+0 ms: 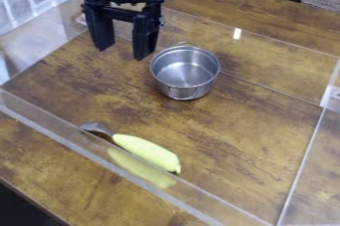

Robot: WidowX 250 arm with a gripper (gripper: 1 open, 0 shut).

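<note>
The black gripper hangs open over the back left of the wooden surface, left of a steel pot, with its two fingers spread apart. Nothing shows between them. A yellow banana-like object lies near the front, and a metal utensil, probably a spoon, lies just left of it, partly hard to make out.
Clear plastic walls border the wooden work area. The right and middle front of the surface are mostly bare, as is the left side below the gripper.
</note>
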